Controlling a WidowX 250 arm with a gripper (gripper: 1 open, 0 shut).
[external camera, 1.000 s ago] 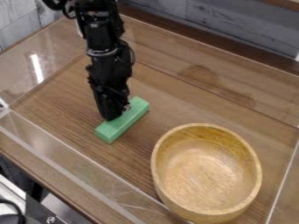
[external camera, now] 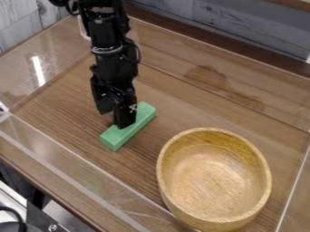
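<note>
The black robot arm reaches down from the upper left, its gripper [external camera: 121, 113] low over the middle of a green rectangular block [external camera: 126, 130]. The gripper is open; its black fingers are hard to make out against the dark body, and whether they touch the block is unclear. The block lies flat, running diagonally from lower left to upper right.
A large yellow oval bowl [external camera: 213, 178] stands at the lower right. The wooden table [external camera: 218, 91] is otherwise mostly clear, with pale edges at left and back. Dark cables show at the bottom-left corner.
The gripper has moved slightly to the right. The green block has stayed about where it was.
</note>
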